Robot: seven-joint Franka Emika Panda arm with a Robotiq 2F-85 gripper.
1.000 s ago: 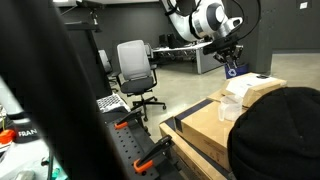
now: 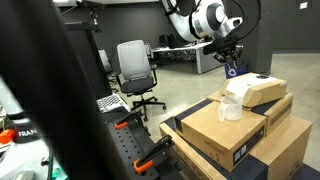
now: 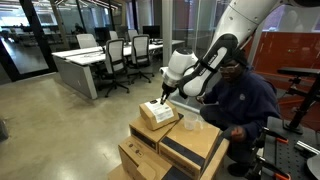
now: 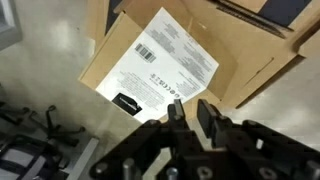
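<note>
My gripper is open, its two dark fingers (image 4: 208,112) apart with nothing between them. In the wrist view it is over a cardboard box (image 4: 228,55) bearing a large white label (image 4: 160,65) with a barcode. Exterior view 1 puts the gripper (image 2: 231,62) at the end of the white arm (image 2: 205,24), above and behind the small carton (image 2: 256,91). A clear plastic container (image 2: 231,107) stands on the larger box (image 2: 215,127) in front of that carton. In exterior view 2 the labelled carton (image 3: 158,112) is left of the clear container (image 3: 193,122).
A blue item (image 2: 236,70) shows just below the gripper; its exact place cannot be told. A person in dark clothes (image 3: 228,100) is at the right of the boxes. An office chair (image 2: 137,75) stands to the left, with open floor (image 3: 75,120) around.
A large dark rounded shape that covered the lower right of exterior view 1 a second ago is gone, uncovering the boxes. The arm and the container look unmoved.
</note>
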